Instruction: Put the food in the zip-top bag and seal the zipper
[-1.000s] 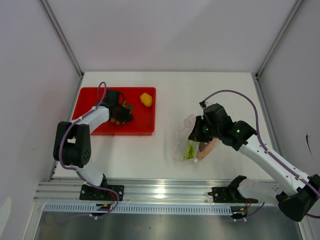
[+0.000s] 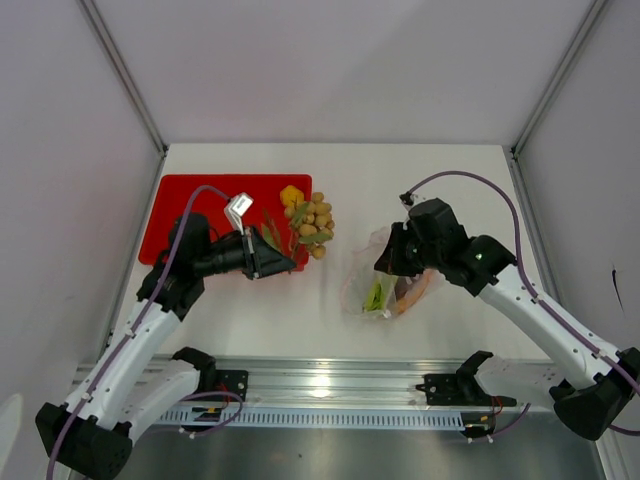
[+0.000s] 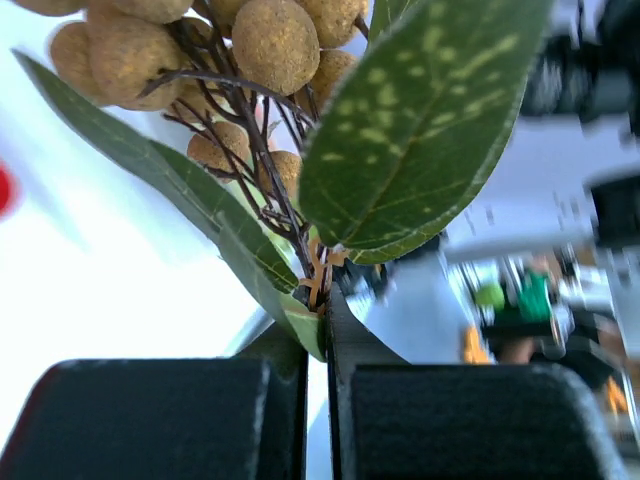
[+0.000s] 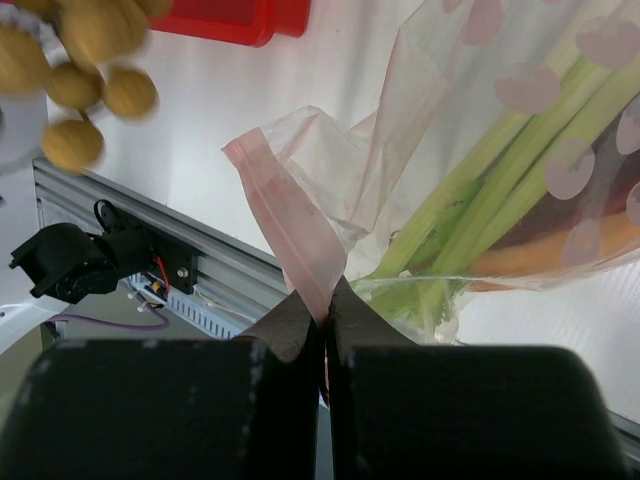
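Note:
A bunch of round brown fruit (image 2: pixel 318 222) on thin stems with green leaves hangs from my left gripper (image 2: pixel 290 265). In the left wrist view the fingers are shut on the stems (image 3: pixel 275 185) and a leaf (image 3: pixel 420 130). My right gripper is shut on the pinkish edge of the clear zip bag (image 4: pixel 290 215). Green stalks (image 4: pixel 490 190) and something long and orange (image 4: pixel 560 250) lie inside the bag. From above, the bag (image 2: pixel 360 280) rests on the table beneath the right gripper. A yellow food item (image 2: pixel 291 196) sits in the red tray.
The red tray (image 2: pixel 180 230) takes up the table's left side. White table (image 2: pixel 340 180) is bare behind the bag and between bag and tray. A metal rail (image 2: pixel 320 370) runs along the front edge.
The left gripper has lifted the fruit bunch out of the red tray and carried it right, to the tray's right edge. The right arm has stayed nearly still at the bag.

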